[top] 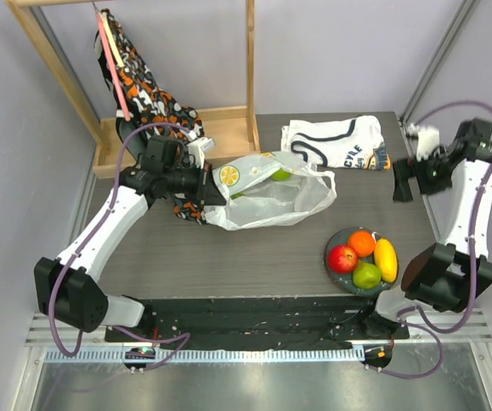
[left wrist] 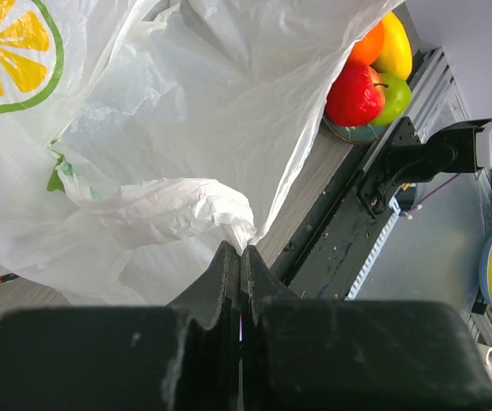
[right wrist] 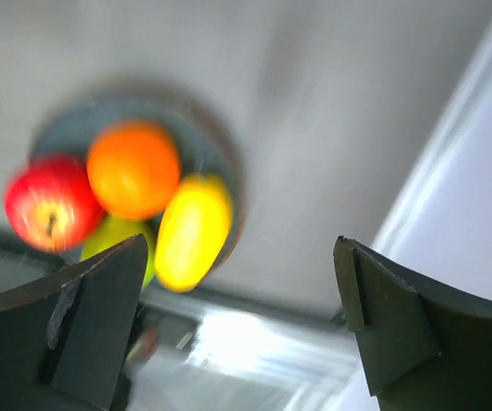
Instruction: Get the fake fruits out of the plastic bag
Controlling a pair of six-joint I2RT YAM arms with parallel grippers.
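A white plastic bag with printed citrus slices lies mid-table, its mouth spread toward the front right. A round green shape shows at its back; whether fruit or print, I cannot tell. My left gripper is shut on a twisted strip of the bag. On the dark plate at the front right rest a red apple, an orange, a green fruit and a yellow fruit. My right gripper stands open and empty, raised behind and to the right of the plate.
A folded white cloth lies at the back. A wooden rack with a patterned cloth stands back left, close to my left arm. Bare table stretches in front of the bag.
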